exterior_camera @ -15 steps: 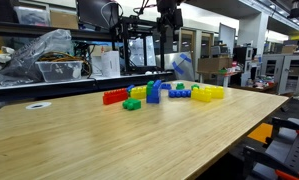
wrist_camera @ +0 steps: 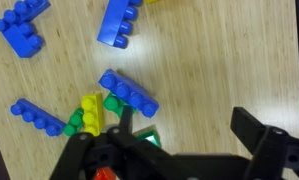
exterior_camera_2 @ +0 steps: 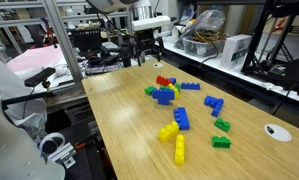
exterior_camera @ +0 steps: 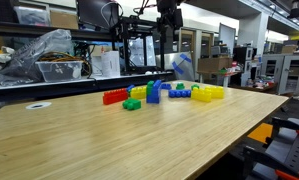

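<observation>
Above the table hangs my gripper, open, with bare wood between its fingers in the wrist view. Near its left finger a blue brick point(wrist_camera: 129, 93) lies over green and yellow bricks point(wrist_camera: 93, 114). A red brick point(wrist_camera: 105, 174) is partly hidden below the gripper. Another blue brick point(wrist_camera: 117, 22) lies apart, higher up. In exterior view 2, a blue brick point(exterior_camera_2: 164, 97) and a red brick point(exterior_camera_2: 164, 81) belong to the far cluster. Closer to that camera are yellow bricks point(exterior_camera_2: 179, 150), a blue brick point(exterior_camera_2: 181, 119) and green bricks point(exterior_camera_2: 221, 142).
A white disc point(exterior_camera_2: 278, 132) lies on the wooden table point(exterior_camera_2: 139, 150). Behind the table stands a clear bin point(exterior_camera: 61, 71). The table's near part in exterior view 1 is clear. Black rails or stands line the table's side in exterior view 2.
</observation>
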